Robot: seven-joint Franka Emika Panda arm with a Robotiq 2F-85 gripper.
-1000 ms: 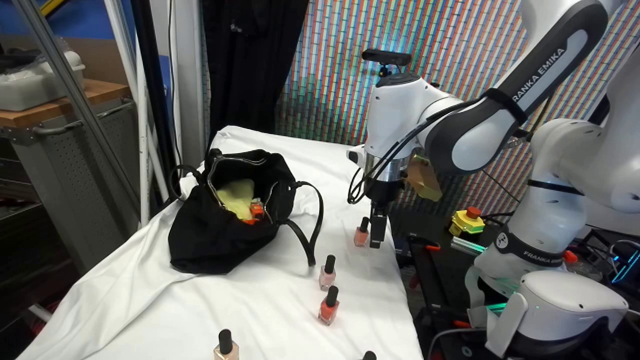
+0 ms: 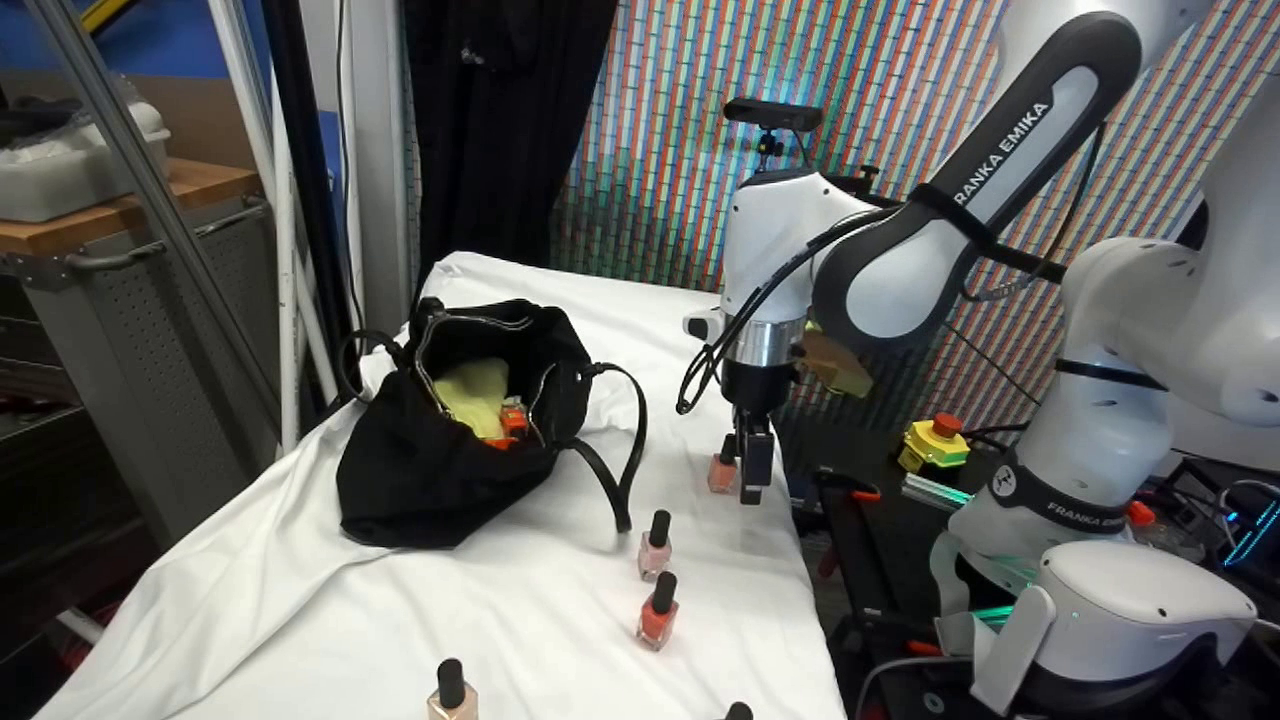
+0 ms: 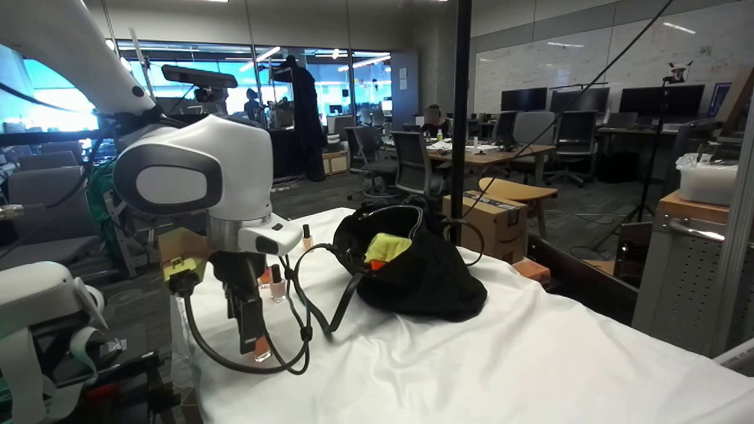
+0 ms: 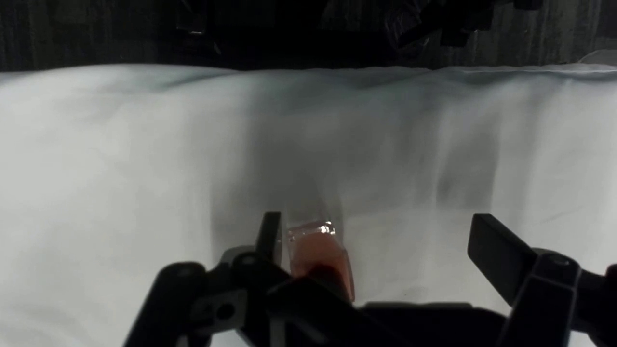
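My gripper is open, its two fingers wide apart above the white cloth. In the wrist view a coral nail polish bottle (image 4: 318, 254) appears between them, close to the left finger (image 4: 267, 237), and the gripper's own body covers part of it. The same bottle (image 2: 722, 473) stands upright with its black cap beside the fingers in exterior view 1. From the other side, only its lower part (image 3: 262, 350) shows behind the gripper. A black bag (image 2: 480, 420) lies open on the table, with a yellow cloth (image 2: 475, 394) and an orange item (image 2: 513, 418) inside.
Nearer exterior view 1 stand a pink bottle (image 2: 654, 556), a red bottle (image 2: 656, 620) and a pale one (image 2: 452, 700). A bag strap (image 2: 621, 486) reaches over the cloth towards the bottles. The table edge runs close beside the gripper.
In exterior view 1, the arm has shifted left and the gripper has come slightly lower, closer to the coral bottle. The bottles and bag stay where they were.
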